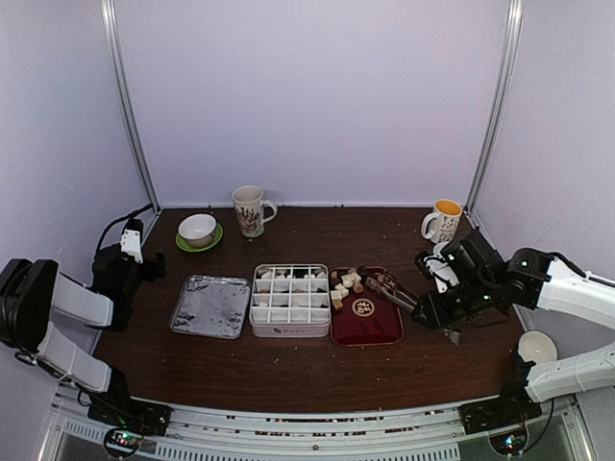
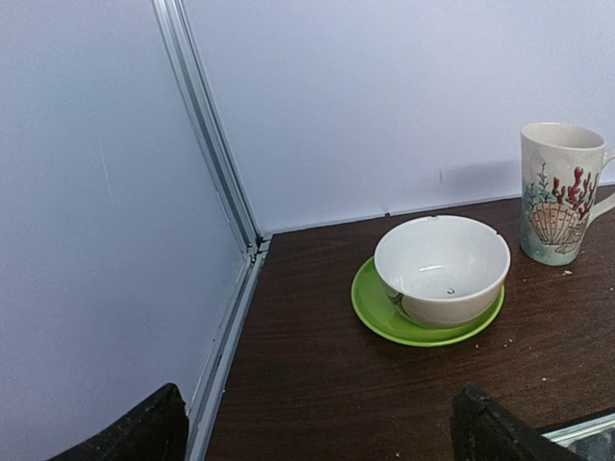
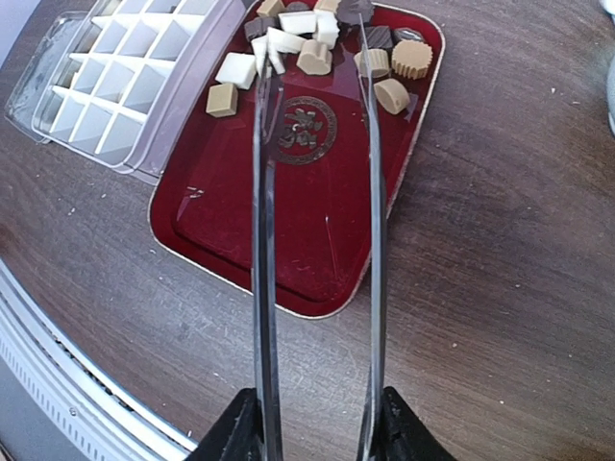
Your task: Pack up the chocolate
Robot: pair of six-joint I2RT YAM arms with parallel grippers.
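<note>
Chocolates in white, tan and dark brown lie bunched at the top of a red tray (image 1: 366, 329), seen closely in the right wrist view (image 3: 202, 230). A white divided box (image 1: 289, 329) stands to its left, its cells partly holding pieces. My right gripper's long tong fingers (image 3: 375, 240) reach down over the tray, part open, tips at the chocolates near a dark piece; whether anything is between them I cannot tell. My left gripper stands open and empty at the table's left side, facing the bowl.
A silver lid or tray (image 1: 209, 306) lies left of the box. A white bowl (image 2: 442, 269) on a green plate (image 2: 394, 331) and a tall mug (image 1: 248, 211) stand at the back left, another mug (image 1: 440, 221) at the back right. The front of the table is clear.
</note>
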